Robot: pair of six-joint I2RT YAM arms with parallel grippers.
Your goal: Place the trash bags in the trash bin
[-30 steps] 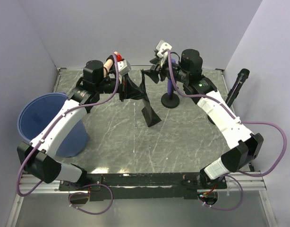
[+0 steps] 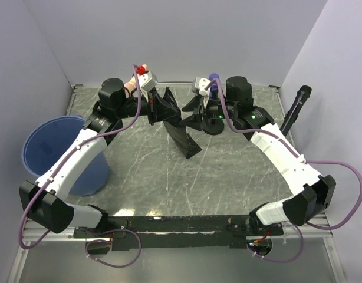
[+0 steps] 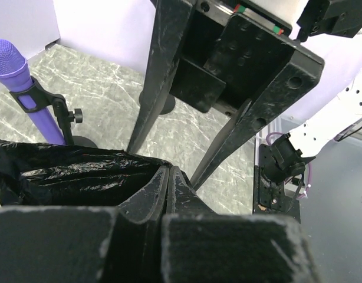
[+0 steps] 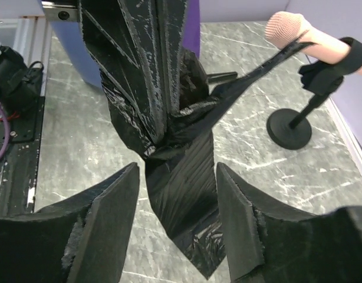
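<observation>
A black trash bag (image 2: 185,144) hangs crumpled from my left gripper (image 2: 164,115), which is shut on its upper part; the bag fills the lower left wrist view (image 3: 63,174) and the middle of the right wrist view (image 4: 181,194). My right gripper (image 2: 191,112) stands open just right of the bag, its fingers on either side of the bag's edge in the left wrist view, apparently not closed on it. A blue bin (image 2: 66,153), the trash bin, stands at the left, under and behind the left arm.
Microphones on round stands stand at the back: a purple one (image 3: 39,118), a pale one (image 4: 328,47), and a black one (image 2: 296,109) at the right. Walls enclose the grey marble floor on three sides. The front middle is clear.
My right gripper, at the bag's top edge a moment ago, has come down and left beside the bag. The left gripper has shifted slightly, still with the bag.
</observation>
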